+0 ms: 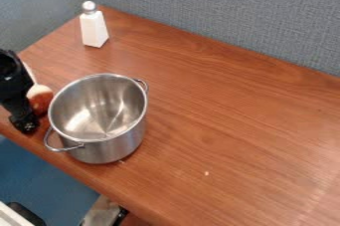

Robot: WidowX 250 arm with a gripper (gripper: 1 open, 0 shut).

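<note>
My black gripper reaches in from the left edge, low beside a red-and-white mushroom toy, which it partly hides. The view of the fingertips is dark and small, but they appear to sit around or just in front of the toy, touching or nearly so. A steel pot with two handles stands just right of the toy, empty.
A white bottle stands at the back left of the wooden table. The right and middle of the table are clear. A grey padded wall runs behind; the table's front-left edge drops to a blue floor.
</note>
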